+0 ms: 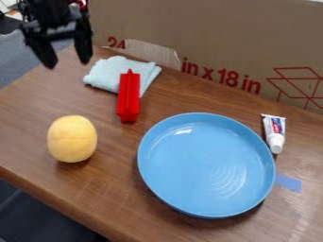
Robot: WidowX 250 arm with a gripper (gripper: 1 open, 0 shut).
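My gripper (pixel 66 59) hangs in the air at the upper left, black and blurred, with its fingers apart and nothing visible between them. To its lower right, a red elongated object (pixel 128 98) lies on the wooden table against a folded light-blue cloth (pixel 109 74). A yellow round object (pixel 72 139) sits at the left of the table. A large blue plate (pixel 205 165) occupies the lower middle right, and a toothpaste tube (pixel 275 133) lies to its upper right.
A cardboard box wall (pixel 228 43) closes off the back of the table. The table's left edge drops to a dark area. A small piece of blue tape (pixel 289 182) is right of the plate. Bare wood lies between cloth and yellow object.
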